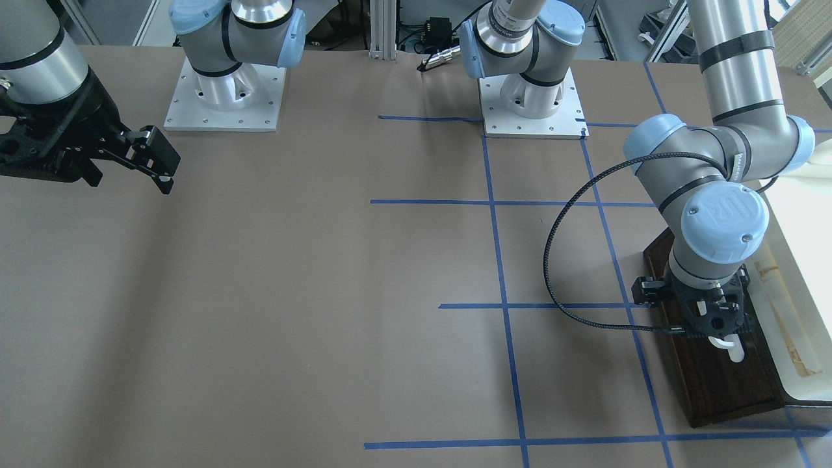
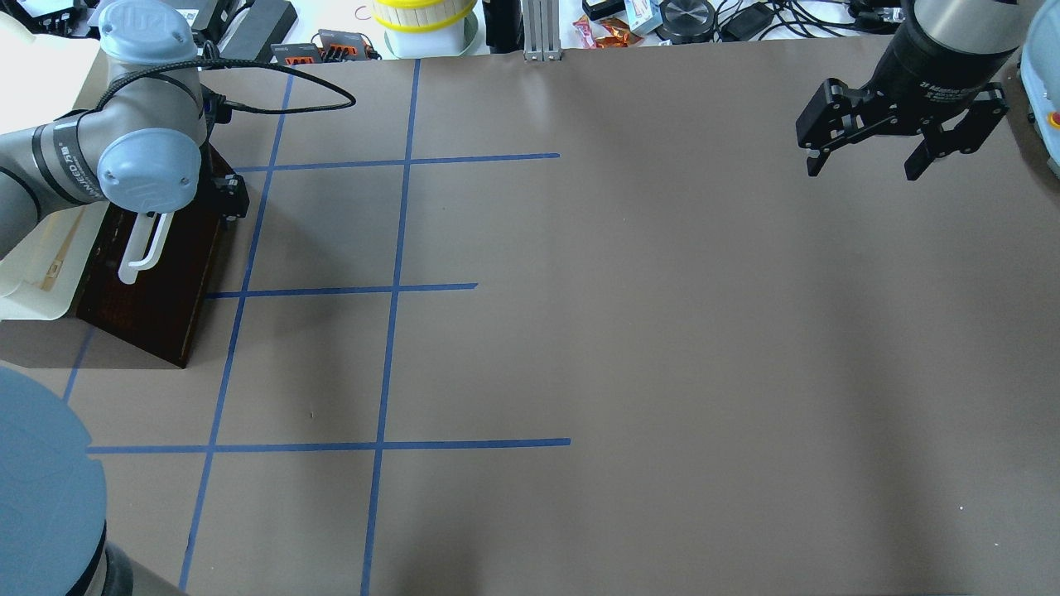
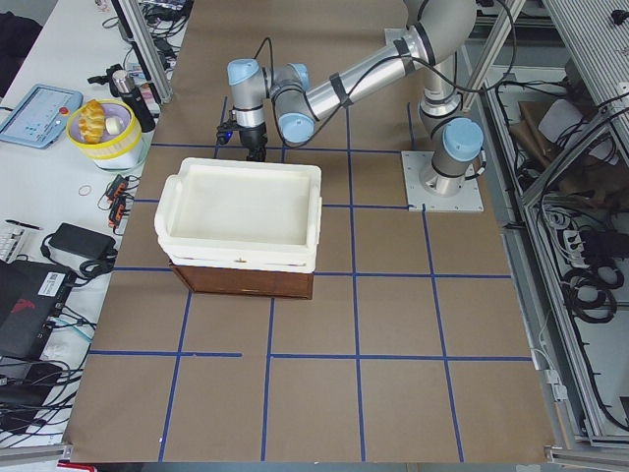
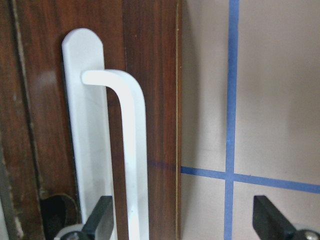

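My gripper stands open over a dark wooden box [image 4: 155, 190], with its fingers either side of the box's right part in the left wrist view. A white handle [image 4: 133, 150] on a white backplate [image 4: 86, 130] runs lengthwise along the wood, between and beyond the fingertips, not held. In the front view the gripper [image 1: 690, 300] hangs over the box [image 1: 710, 394], partly hiding the handle [image 1: 733, 347]. A white open bin [image 3: 241, 216] rests on the box's top.
Blue tape grid lines cross the table [image 1: 312, 312], which is clear left of the box. Other arms stand at the back [image 1: 530, 93], and another black gripper [image 2: 894, 134] is at the far side.
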